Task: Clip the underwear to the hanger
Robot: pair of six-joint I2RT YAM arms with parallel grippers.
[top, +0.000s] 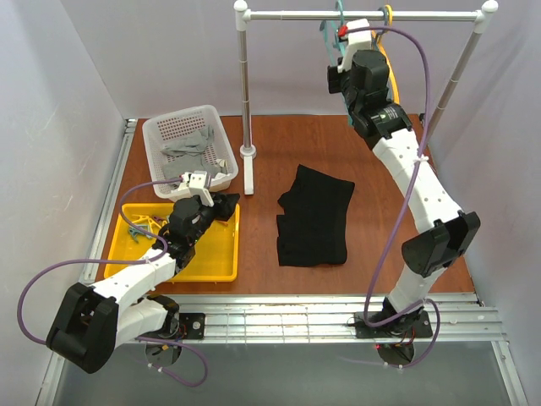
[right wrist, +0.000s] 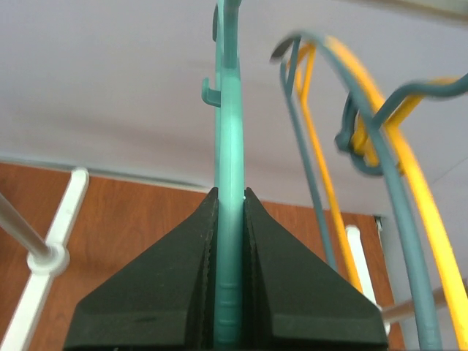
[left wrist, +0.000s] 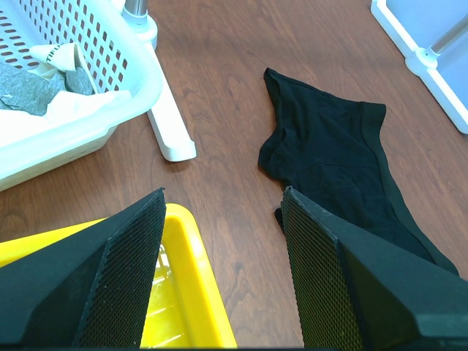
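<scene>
Black underwear [top: 314, 220] lies flat on the wooden table, also seen in the left wrist view [left wrist: 329, 146]. My right gripper is up at the rack, shut on a teal hanger [right wrist: 229, 131] that stands vertical in its wrist view. Grey and yellow hangers [right wrist: 406, 219] hang just to its right. My left gripper is open with nothing between its fingers, over the edge of the yellow tray [left wrist: 190, 256].
A white basket [top: 152, 144] with grey and white cloth stands at the back left. The rack's bar [top: 296, 15] spans the top, with feet on the table. The yellow tray holds small clips. The table right of the underwear is clear.
</scene>
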